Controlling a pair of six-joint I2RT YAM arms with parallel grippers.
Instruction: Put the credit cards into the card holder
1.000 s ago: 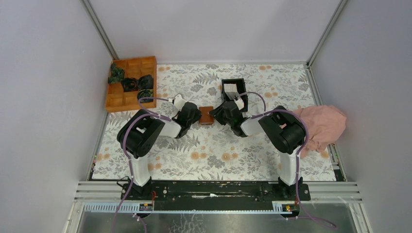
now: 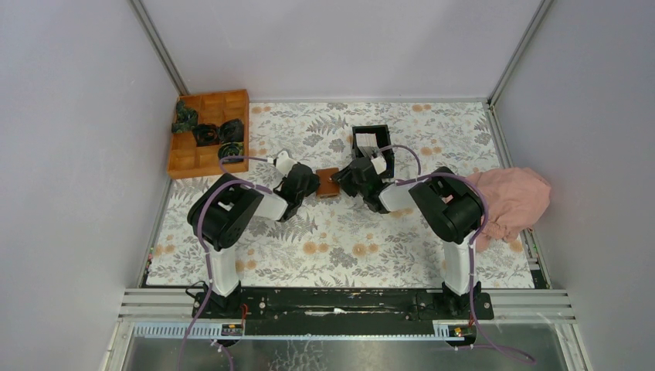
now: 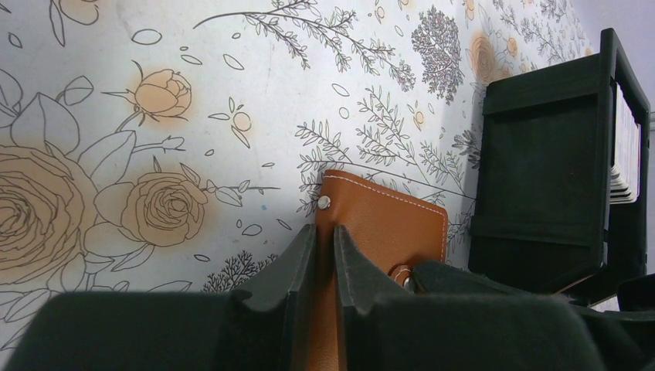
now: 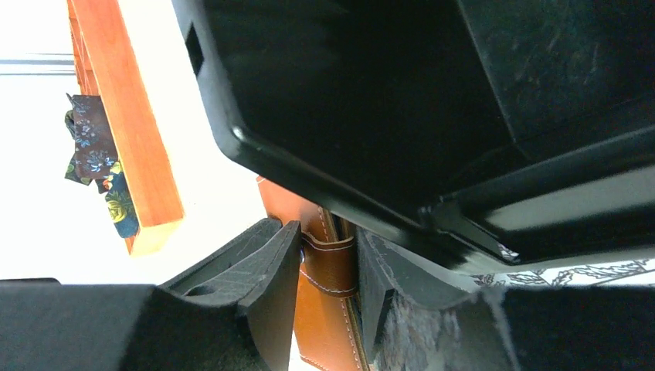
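A brown leather card holder (image 2: pixel 327 179) lies between my grippers at the middle of the table. My left gripper is shut on its left edge, with stitching and a snap visible. My right gripper is at the holder's strap (image 4: pixel 328 270) on the other side, its fingers close around it; whether they press on it is hard to tell. A black tray (image 2: pixel 372 133) stands behind and right of the holder, with a stack of white cards (image 3: pixel 624 147) in it.
A wooden compartment box (image 2: pixel 208 101) with dark cloths stands at the back left. A pink cloth (image 2: pixel 514 201) lies at the right. The front of the table is clear.
The right arm has shifted very slightly at the holder. The left arm and the tray look unchanged.
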